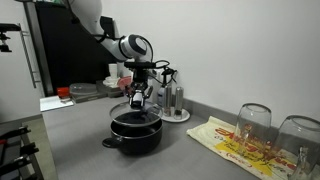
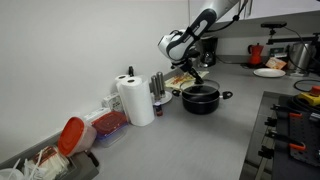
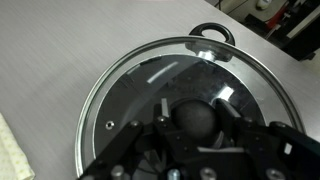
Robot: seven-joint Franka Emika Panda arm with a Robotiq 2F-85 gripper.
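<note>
My gripper is shut on the round dark knob (image 3: 193,122) of a glass lid. In the wrist view the lid (image 3: 120,85) has a metal rim and fills the middle, covering most of what lies beneath. A black pot (image 1: 135,138) with side handles stands on the grey table, and the lid is tilted over its opening in exterior view 1. Its rim is at or very near the pot's rim; whether they touch I cannot tell. One pot handle (image 3: 212,33) shows past the lid's edge.
Bottles (image 1: 178,100) on a small plate stand close behind the pot. Farther right lie a patterned cloth (image 1: 230,143) and upturned glasses (image 1: 253,122). A paper towel roll (image 2: 136,101) shows in exterior view 2. Table in front of the pot is clear.
</note>
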